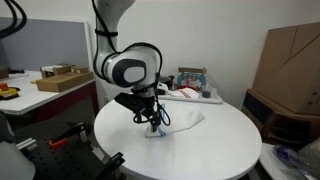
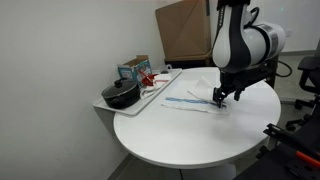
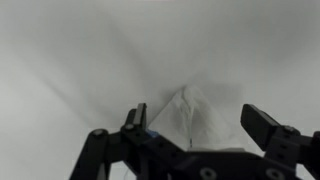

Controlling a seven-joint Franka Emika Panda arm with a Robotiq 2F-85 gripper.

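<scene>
A white cloth with blue stripes lies on the round white table (image 1: 205, 152); in the second exterior view the cloth (image 2: 196, 104) spreads out flat, with its right end under the arm. My gripper (image 1: 157, 129) is low over a corner of it, fingers pointing down. From the wrist, the cloth (image 3: 193, 120) shows as a pale pointed corner between the wide-apart fingers of my gripper. The fingers stand open, and nothing is held. Whether the fingertips touch the cloth, I cannot tell.
At the table's far side a white tray (image 2: 150, 97) holds a black pot (image 2: 121, 94) and several small items. Cardboard boxes (image 1: 62, 79) stand beyond the table on the left. The table's right half is clear.
</scene>
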